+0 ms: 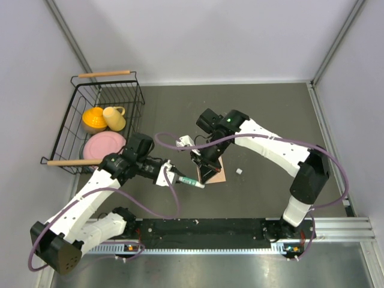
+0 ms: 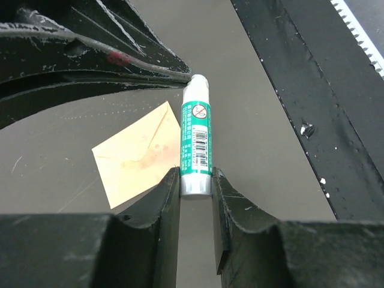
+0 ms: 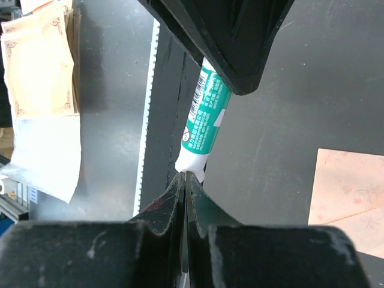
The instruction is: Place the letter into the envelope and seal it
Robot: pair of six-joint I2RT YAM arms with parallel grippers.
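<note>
My left gripper is shut on a green-and-white glue stick, gripping its lower end and holding it above the grey table. My right gripper is shut, its fingertips beside the stick's white cap, with nothing visible between them. The pale peach envelope lies flap side up on the table below both grippers; in the right wrist view it is at the right. In the top view it is partly hidden under the right arm.
A black wire rack with plate, bowl and mug stands on the left. A small white object lies right of the envelope. A stack of cards lies past the table's edge in the right wrist view. The back of the table is clear.
</note>
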